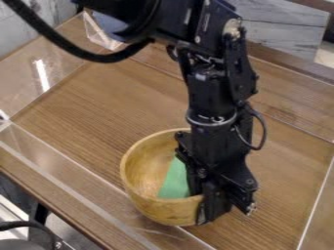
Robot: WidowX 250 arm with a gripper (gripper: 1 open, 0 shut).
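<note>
The black robot gripper (209,190) reaches down onto the right rim of a yellow bowl (141,177) near the front of the wooden table, shut on that rim. A green object (174,181) lies inside the bowl, partly hidden behind the gripper.
Bare tabletop (78,112) spreads to the left and behind the bowl, with more free wood at the right. A clear strip runs along the near left edge. The arm and its cables hide the middle of the back.
</note>
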